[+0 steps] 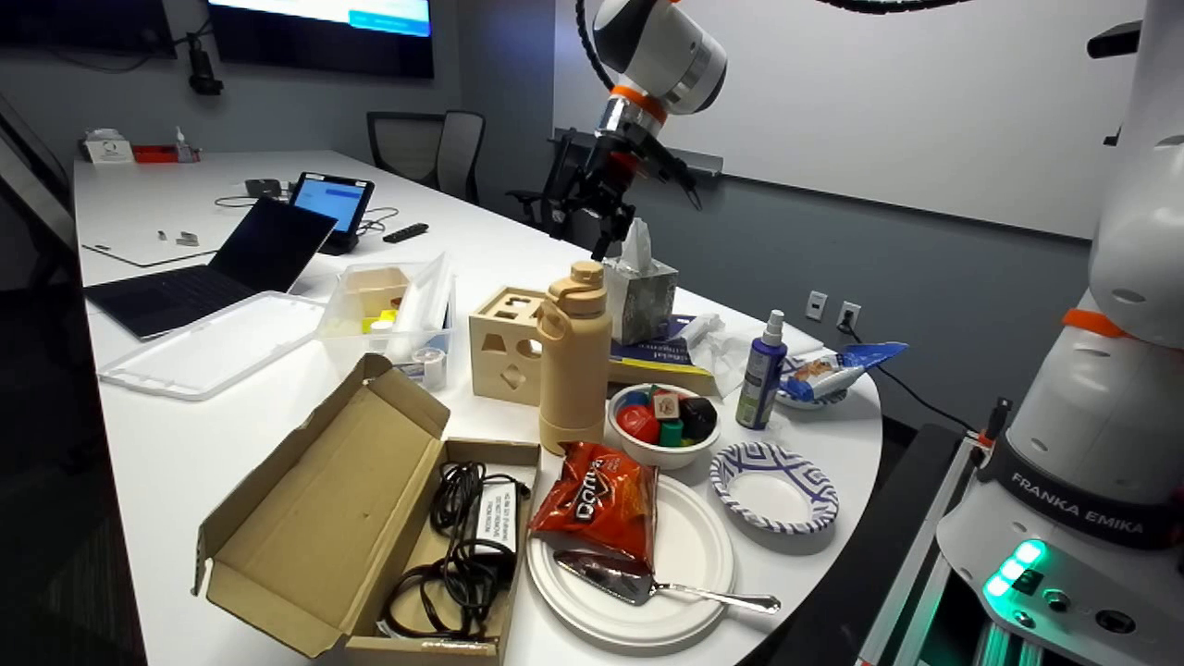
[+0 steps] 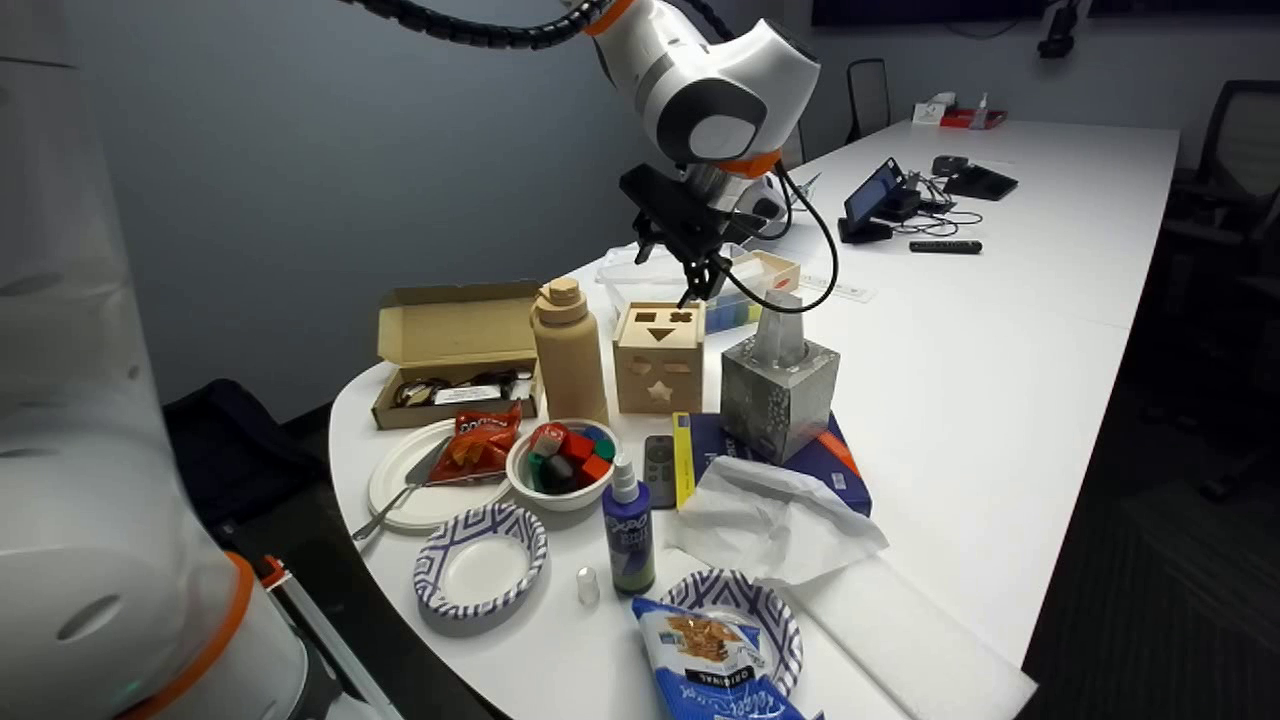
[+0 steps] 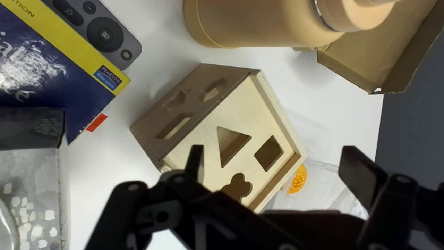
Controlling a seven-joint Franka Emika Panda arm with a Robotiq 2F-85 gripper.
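Above the wooden shape-sorter cube my gripper stands open, its two fingers wide apart with nothing held between them. In the wrist view the cube lies below and between the fingers, its triangular, square and clover-like holes facing up. From exterior view 2, the gripper hangs over the cube, apart from it. Colored blocks fill a white bowl in front of the tan bottle. The lower left of the wrist view is partly covered by the gripper's own dark body.
A tissue box on a blue book stands close beside the cube. An open cardboard box holds cables. A red chip bag and a cake server lie on a white plate. The far table is largely clear.
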